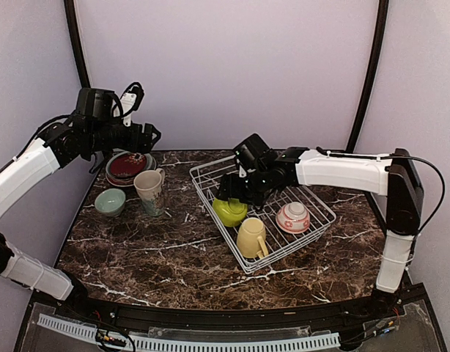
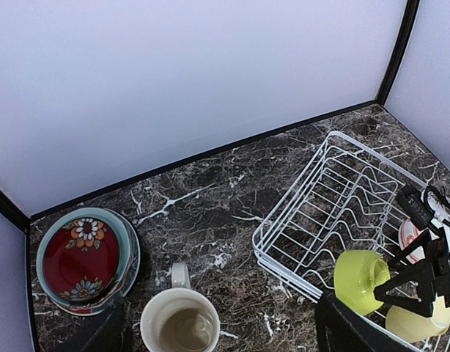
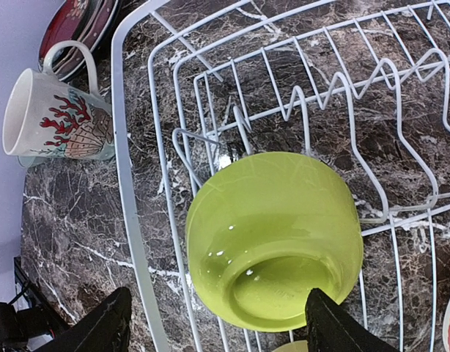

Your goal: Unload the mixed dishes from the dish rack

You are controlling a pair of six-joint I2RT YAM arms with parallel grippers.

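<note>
In the white wire rack (image 1: 325, 218) lie a lime-green bowl (image 1: 229, 214) (image 3: 273, 227), a yellow mug (image 1: 251, 240) and a red-patterned white bowl (image 1: 293, 217). My right gripper (image 1: 234, 187) is directly over the green bowl, its fingers apart at the bowl's near side in the right wrist view, not closed on it. My left gripper (image 1: 143, 138) hangs open above the stacked plates (image 2: 77, 257) and the tall patterned mug (image 1: 149, 192), nothing between its fingers.
A small pale-green bowl (image 1: 110, 202) sits left of the tall mug. The marble counter (image 1: 159, 257) is clear at the front left.
</note>
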